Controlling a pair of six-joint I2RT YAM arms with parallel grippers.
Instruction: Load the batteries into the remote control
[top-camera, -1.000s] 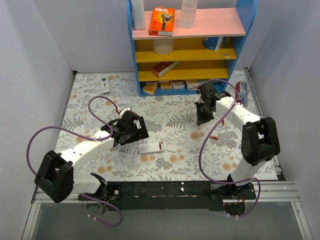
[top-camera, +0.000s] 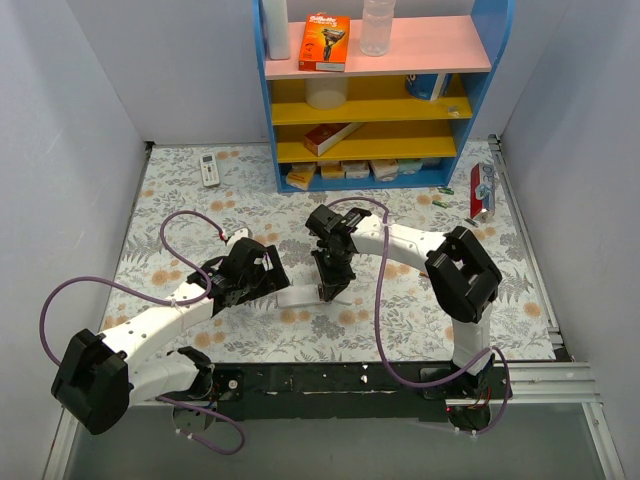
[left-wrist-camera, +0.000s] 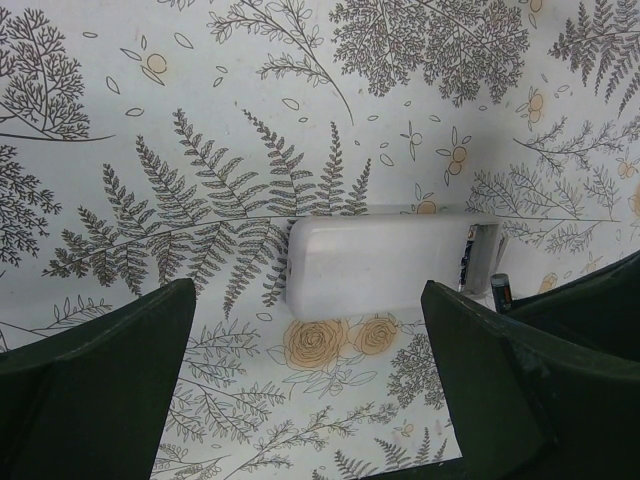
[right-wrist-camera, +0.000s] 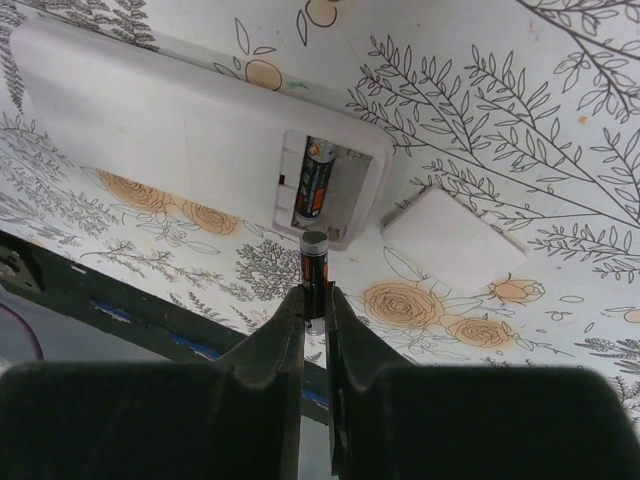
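The white remote (left-wrist-camera: 370, 262) lies face down on the table with its battery compartment open; one battery (right-wrist-camera: 314, 180) sits inside on one side, the other side empty. The detached cover (right-wrist-camera: 450, 240) lies just beside it. My right gripper is over the compartment's near end, closed on a second battery (right-wrist-camera: 314, 258) held upright-looking between its fingertips. My left gripper hangs open above the remote's closed end, nothing between its fingers.
A shelf unit (top-camera: 370, 135) with boxes stands at the back. Another white remote (top-camera: 209, 170) lies back left. Loose batteries (top-camera: 440, 203) and a red box (top-camera: 482, 192) lie at the right. The left of the table is mostly clear.
My right gripper has moved left from the table's right part to over the remote, carrying the battery. My left gripper has shifted slightly toward the table's front left.
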